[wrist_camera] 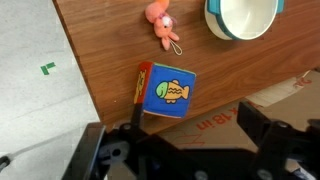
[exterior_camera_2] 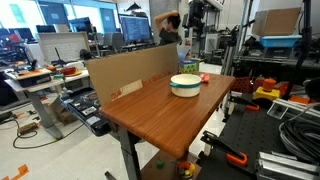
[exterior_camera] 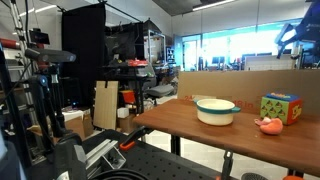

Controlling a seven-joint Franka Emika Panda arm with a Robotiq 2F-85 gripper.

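Observation:
My gripper stands open above the table, its two black fingers wide apart and nothing held. In the wrist view a colourful box (wrist_camera: 170,92) with a fish picture on its blue top lies just beyond the gap between them. A pink toy (wrist_camera: 160,14) with a thin string rests farther off, and a white bowl (wrist_camera: 246,14) with teal handles is cut off by the top edge. Exterior view 1 shows the gripper (exterior_camera: 290,48) well above the box (exterior_camera: 281,108), with the pink toy (exterior_camera: 269,126) in front and the bowl (exterior_camera: 216,112) to the left.
The brown wooden table (exterior_camera_2: 160,125) is largely bare on the side away from the box. Along its back edge stands a cardboard panel (exterior_camera: 225,88). In the wrist view, cardboard (wrist_camera: 215,128) also shows close beside the right finger.

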